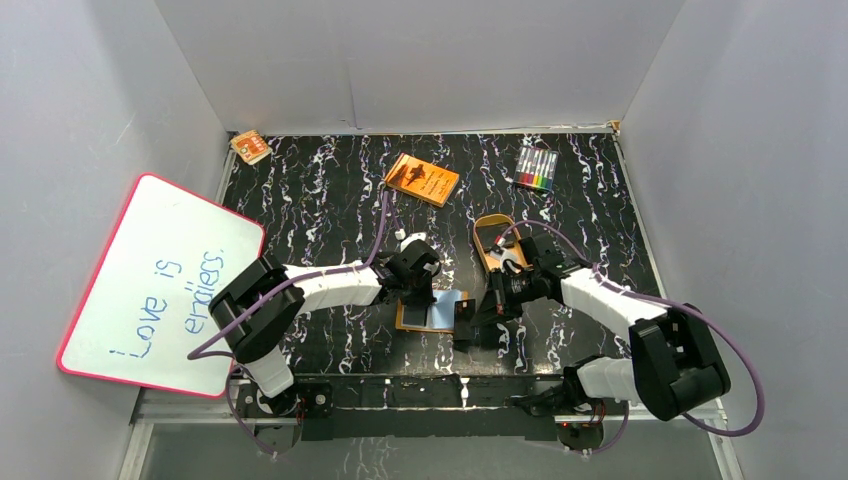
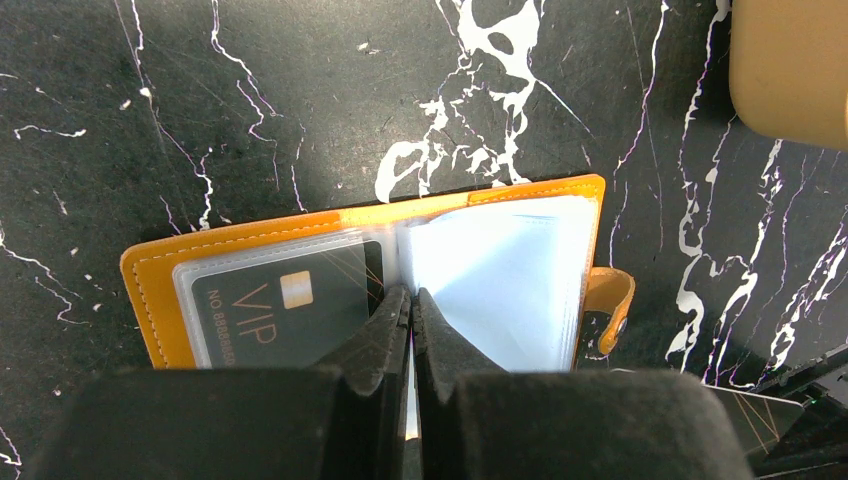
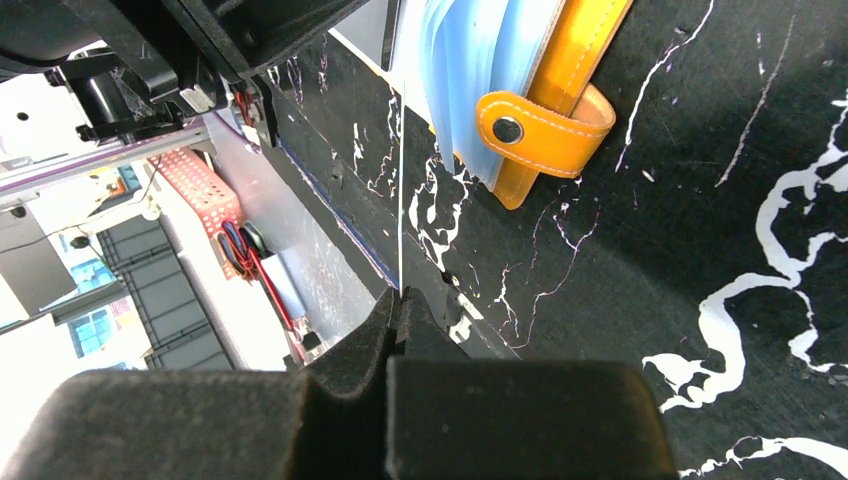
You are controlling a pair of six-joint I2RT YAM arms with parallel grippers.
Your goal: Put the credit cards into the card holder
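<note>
The open orange card holder lies front centre, a dark VIP card in its left sleeve and pale blue sleeves on the right. My left gripper is shut at the middle of the holder, on the sleeves' edge. My right gripper is shut on a thin card, seen edge-on in the right wrist view and dark in the top view, held roughly flat, face up, beside the holder's right end, near the strap.
An orange tray with dark cards stands behind my right gripper. A book, a marker set and a small orange item lie at the back. A whiteboard leans at the left.
</note>
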